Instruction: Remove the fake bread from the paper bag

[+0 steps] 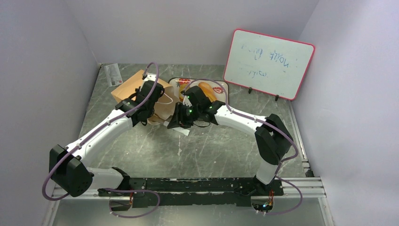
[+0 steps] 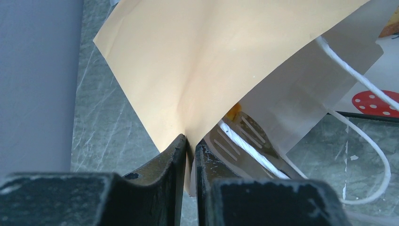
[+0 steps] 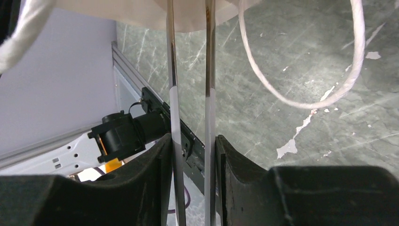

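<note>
The tan paper bag (image 1: 126, 88) lies with its mouth toward the right in the top view. My left gripper is shut on the bag's edge. A pair of metal tongs (image 3: 173, 99) stands between the fingers of my right gripper, which press on both its arms. The slotted tong heads (image 2: 251, 133) reach into the bag's mouth, a little apart. Behind them a small orange-brown piece of bread (image 2: 234, 111) shows; most of it is hidden by the bag wall. Whether the tongs touch it, I cannot tell.
White rope handles (image 2: 371, 89) loop from the bag, one crossing the tongs. To the right is a tray (image 1: 225, 97) holding a long bread (image 1: 207, 90) and other food. A whiteboard (image 1: 268, 63) leans at the back right. The front of the table is clear.
</note>
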